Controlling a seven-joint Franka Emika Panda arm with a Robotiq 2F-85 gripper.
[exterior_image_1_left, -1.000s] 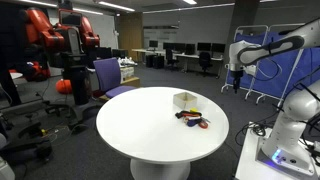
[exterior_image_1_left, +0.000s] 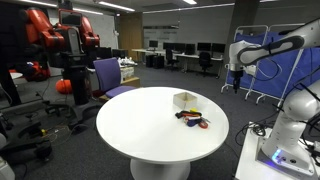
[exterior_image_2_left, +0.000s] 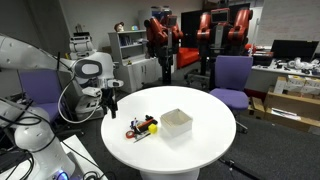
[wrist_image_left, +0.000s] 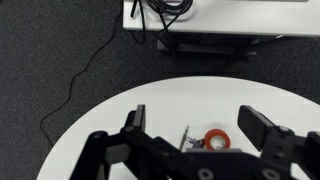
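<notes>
My gripper stands open in the wrist view, its two dark fingers wide apart with nothing between them. Below it, partly hidden by the gripper body, a red ring-shaped item (wrist_image_left: 217, 138) rests on the white round table (wrist_image_left: 120, 125). In the second exterior view a cluster of small items lies on the tabletop, among them a yellow object (exterior_image_2_left: 153, 128) and a dark one with red parts (exterior_image_2_left: 140, 127). An open pale box (exterior_image_2_left: 176, 124) sits beside them. The arm holds the gripper high, off the table's edge on the robot's side.
A white stand (exterior_image_1_left: 262, 158) carries the robot base, with loose cables next to it. A purple chair (exterior_image_1_left: 109, 76) is behind the table. Much of the white tabletop (exterior_image_1_left: 140, 125) is bare.
</notes>
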